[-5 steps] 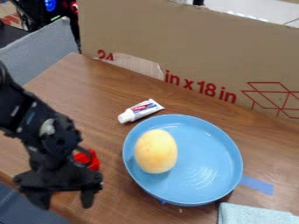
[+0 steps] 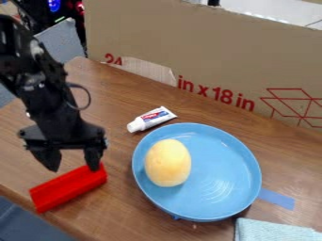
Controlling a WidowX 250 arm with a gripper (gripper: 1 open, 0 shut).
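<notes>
My black gripper (image 2: pixel 73 155) hangs open just above and behind a red elongated block (image 2: pixel 66 189), which lies diagonally on the wooden table at the lower left. A blue plate (image 2: pixel 223 188) sits right of centre with a pale yellow oval item (image 2: pixel 168 162), like a bread roll or potato, on its left half. A small white toothpaste tube (image 2: pixel 150 119) lies behind the plate.
A cardboard box (image 2: pixel 201 47) spans the back of the table (image 2: pixel 120 94). A light blue cloth (image 2: pixel 270 232) is at the front right corner, with blue tape beside the plate. The back left of the table is otherwise clear.
The arm has risen and moved back from the front left, uncovering the red block, which now shows fully on the table.
</notes>
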